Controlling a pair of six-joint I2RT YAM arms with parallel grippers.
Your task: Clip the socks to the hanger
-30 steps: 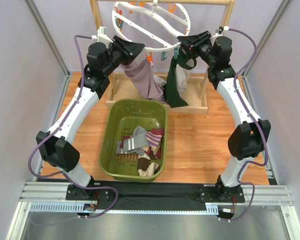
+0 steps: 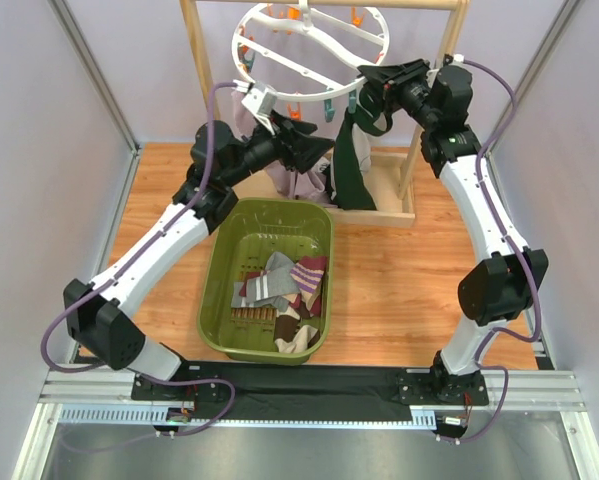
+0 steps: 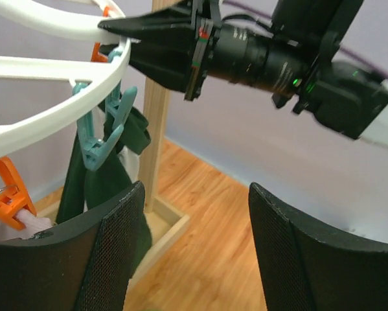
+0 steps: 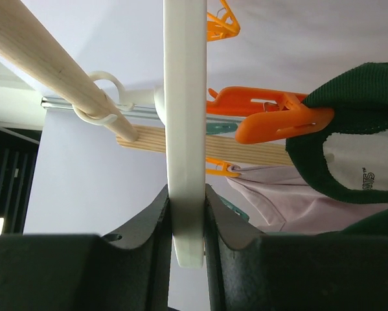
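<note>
The round white hanger point(image 2: 310, 46) has orange and teal clips. My right gripper is shut on the hanger's rim. Beside it, a dark green-collared shirt point(image 4: 349, 87) hangs at an orange clip point(image 4: 284, 126). My left gripper point(image 2: 314, 140) stands open below the hanger, with nothing between its fingers, facing a teal clip point(image 3: 98, 146). A pink garment point(image 2: 294, 182) and more dark green cloth point(image 2: 351, 185) hang underneath.
A green bin point(image 2: 219, 320) with several loose socks point(image 2: 279, 285) stands in front of the rack. The wooden rack point(image 2: 406, 200) frames the hanger. Table space is clear right of the bin.
My left gripper has swung right, from the hanger's left side to below its middle. The hanger shifted slightly right earlier; my right gripper stays on its rim.
</note>
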